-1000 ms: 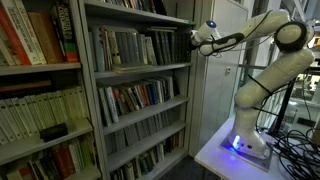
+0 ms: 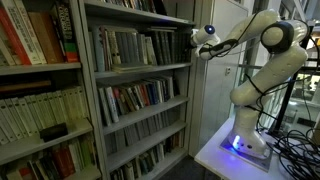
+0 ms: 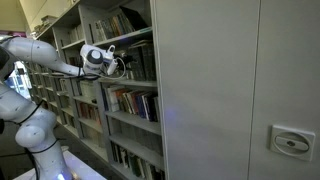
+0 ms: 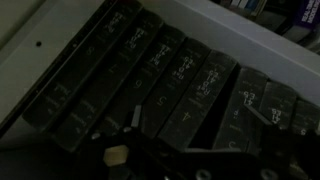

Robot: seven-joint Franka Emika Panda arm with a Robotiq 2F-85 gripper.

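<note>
A row of dark, same-bound books [image 4: 160, 80] with white lettering fills the wrist view, tilted across the frame. My gripper shows at the lower edge of that view, its fingers spread apart and nothing visible between them. One finger [image 4: 136, 118] lies dark against the spines. In exterior view 1 the gripper [image 2: 192, 42] is at the right end of the upper shelf, close to the dark volumes [image 2: 165, 46]. Exterior view 2 has the gripper [image 3: 122, 62] in front of the same shelf. Whether it touches a book cannot be made out.
A tall bookcase [image 2: 98, 100] holds several shelves of books, with its right side panel [image 2: 196, 95] close to the gripper. The arm's base stands on a white table [image 2: 232, 160]. Coloured books [image 4: 305, 15] sit beyond a pale shelf edge [image 4: 265, 42].
The arm's wrist has lowered slightly, and the arm's elbow has moved a little to the left. The gripper stays near the right end of the upper shelf. The books look unmoved.
</note>
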